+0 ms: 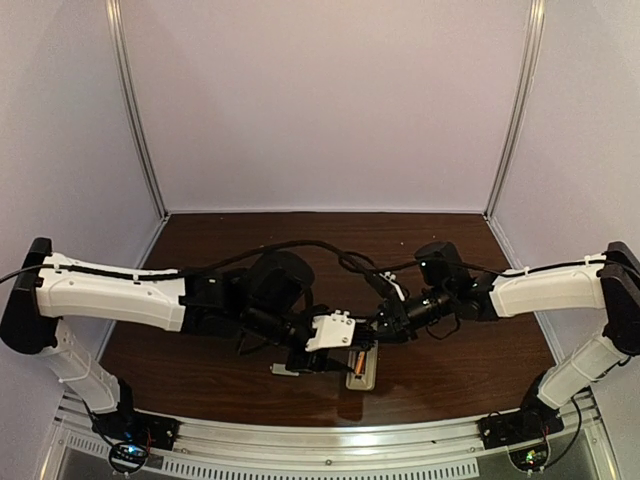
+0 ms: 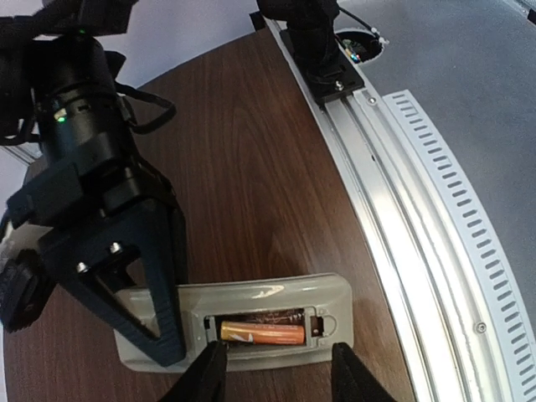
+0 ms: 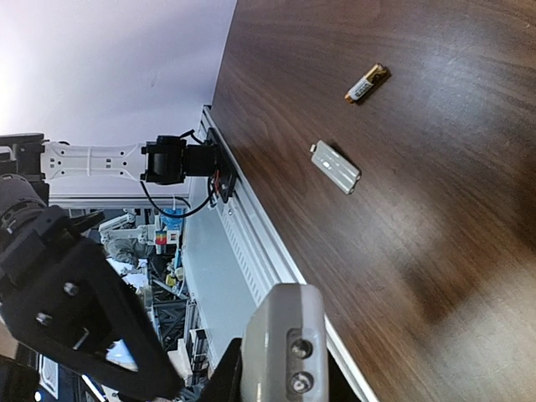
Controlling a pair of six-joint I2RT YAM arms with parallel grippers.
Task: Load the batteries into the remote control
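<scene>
The pale remote (image 2: 268, 293) shows its open battery bay with one orange battery (image 2: 261, 332) lying in it. My right gripper holds the remote by one end; in the right wrist view the remote's end (image 3: 280, 343) rises between its fingers. My left gripper is part open above the remote's bay, with nothing visible between its fingertips. A loose battery (image 3: 365, 84) and the grey battery cover (image 3: 335, 166) lie apart on the table.
The brown table (image 1: 220, 240) is clear at the back. Its metal front rail (image 2: 394, 234) runs close by the remote. Both arms cross over the middle of the table.
</scene>
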